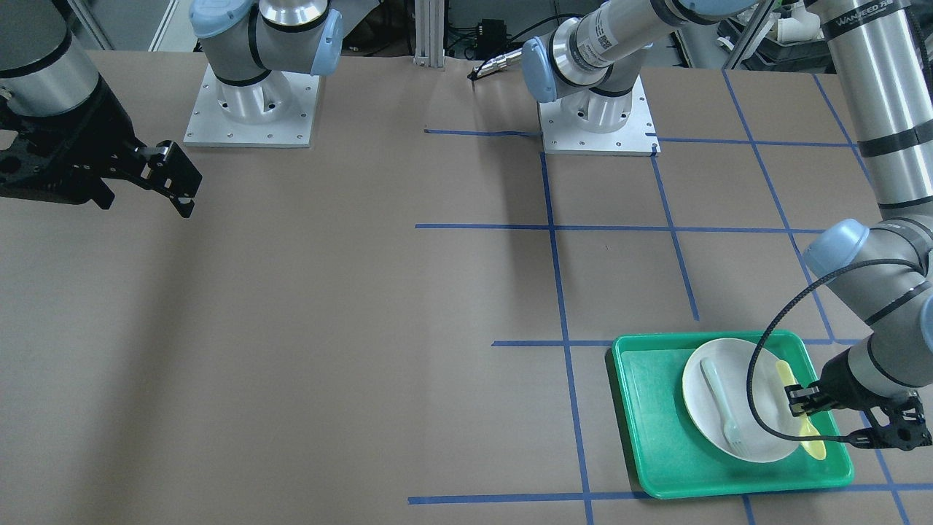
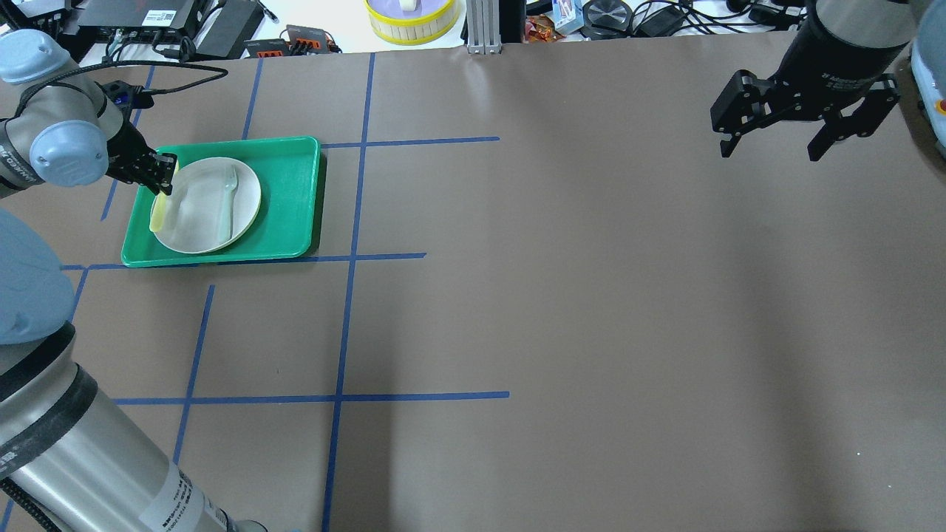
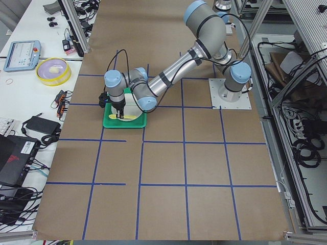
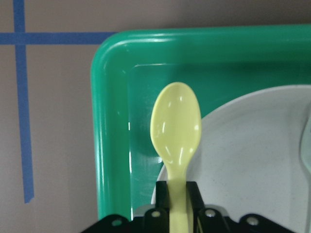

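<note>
A green tray (image 1: 647,429) at the lower right of the front view holds a white plate (image 1: 743,429) with a pale mint utensil (image 1: 723,402) on it. A yellow spoon (image 4: 175,126) lies over the plate's edge at one side of the tray. My gripper is shut on the spoon's handle, low over the plate; in the front view my gripper (image 1: 796,398) is at the tray's right part.
Other arms stand around the table, one with a black gripper (image 2: 798,111) at the top right of the top view. The middle of the taped tabletop (image 1: 367,306) is clear.
</note>
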